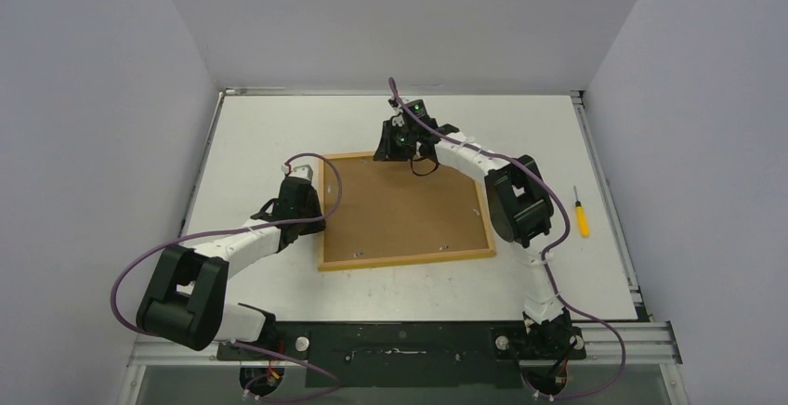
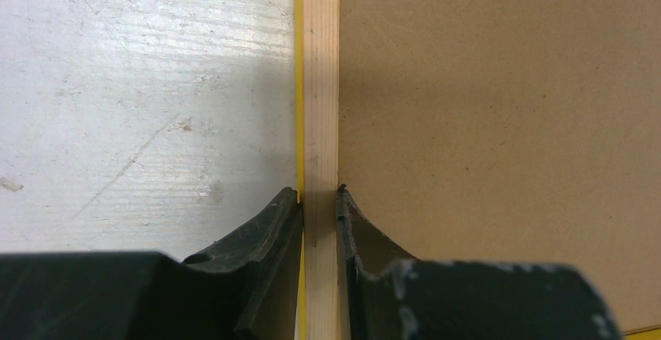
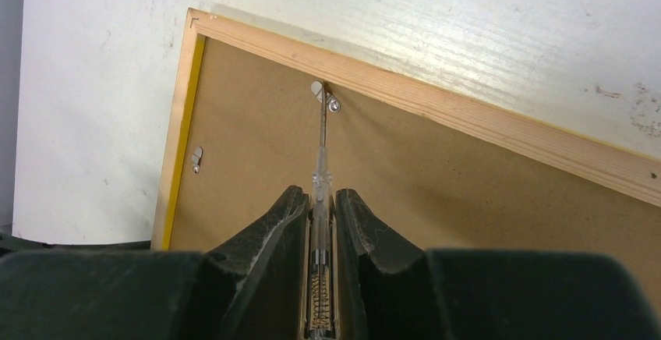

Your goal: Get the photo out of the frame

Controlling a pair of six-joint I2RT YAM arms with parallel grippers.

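The picture frame lies back up, with a brown backing board point(image 1: 400, 205) inside its wooden rim point(image 1: 400, 261). My left gripper is shut on the frame's left bar point(image 2: 320, 83), one finger on each side. A thin tester-style screwdriver with a clear handle point(image 3: 320, 235) sits in my right gripper, which is shut on it. The metal tip of that tool reaches a small metal clip point(image 3: 316, 88) beside the top bar point(image 3: 405, 90). A second clip point(image 3: 196, 155) is visible near the left bar. The photo itself cannot be seen.
A yellow-handled screwdriver point(image 1: 582, 219) lies on the right of the white table point(image 1: 400, 298). Clips also sit along the lower edge of the board. The table's front strip is clear.
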